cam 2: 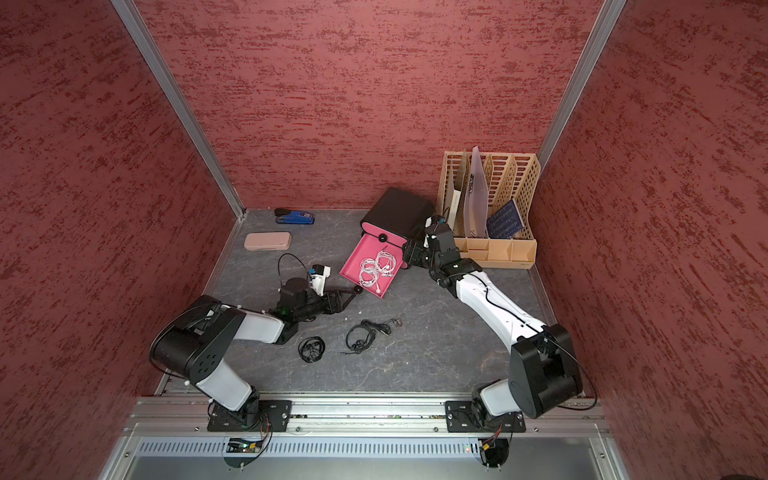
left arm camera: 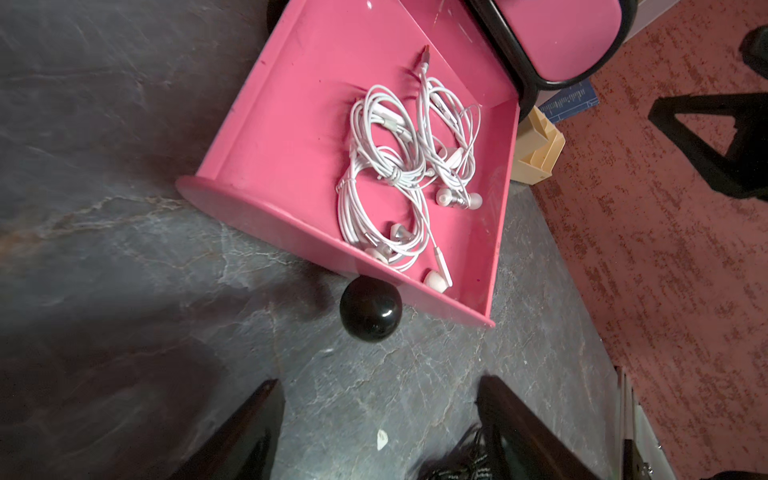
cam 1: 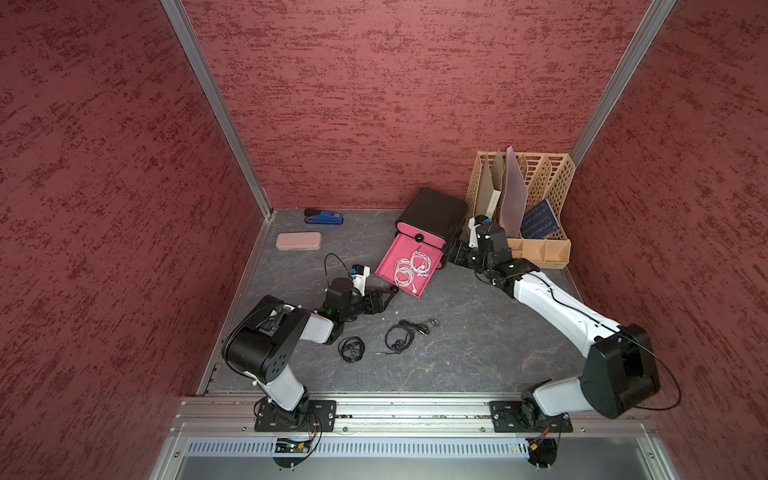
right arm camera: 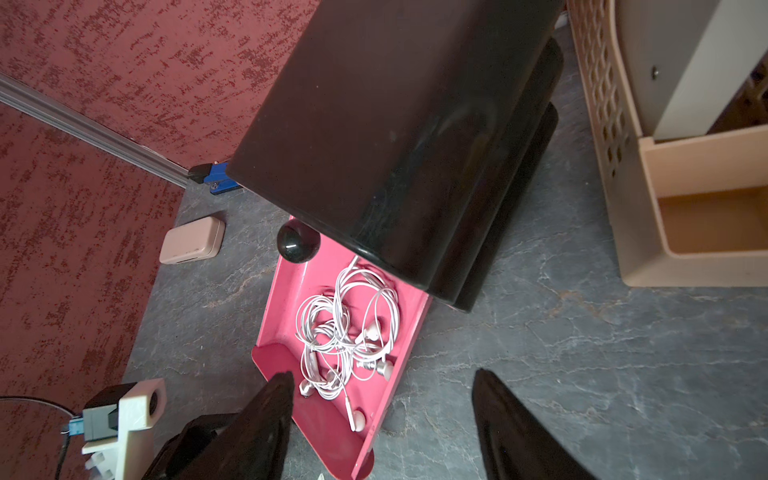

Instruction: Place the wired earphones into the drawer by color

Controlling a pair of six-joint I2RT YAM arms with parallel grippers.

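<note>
Two coiled white earphones (left arm camera: 392,172) lie inside the pulled-out pink lower drawer (left arm camera: 272,88). The drawer's black ball knob (left arm camera: 370,309) faces my left gripper, whose fingers are apart, with bare tabletop showing between them. Two coiled black earphones, one on the left (cam 1: 351,349) and one near the middle (cam 1: 402,333), lie on the table in front of the drawer. Beside the right side of the black drawer box (right arm camera: 400,136), my right gripper is open and empty. A second black knob (right arm camera: 298,241) sits on the shut upper drawer.
A beige organizer (cam 1: 546,253) with folders stands behind my right arm. At the back left lie a blue stapler (cam 1: 324,217) and a pink case (cam 1: 299,241). The front right table is clear.
</note>
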